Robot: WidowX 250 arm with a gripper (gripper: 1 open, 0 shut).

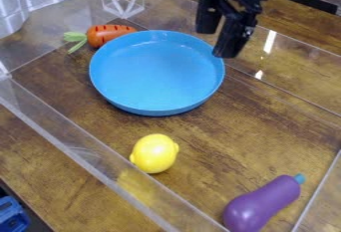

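My black gripper [218, 23] is at the top, right of centre, above the back right edge of a blue plate [156, 73]; it is open, with nothing visible between its fingers. A toy carrot [110, 34] with green leaves lies behind and left of the plate. A yellow lemon [155, 152] is in front of the plate, and a purple eggplant [260, 201] lies at the lower right.
A wooden table [266, 126] carries the items, with clear room at the right and centre. A transparent edge runs diagonally along the left. A blue object [8, 216] is at the lower left, and a clear wire-like item stands at the top left.
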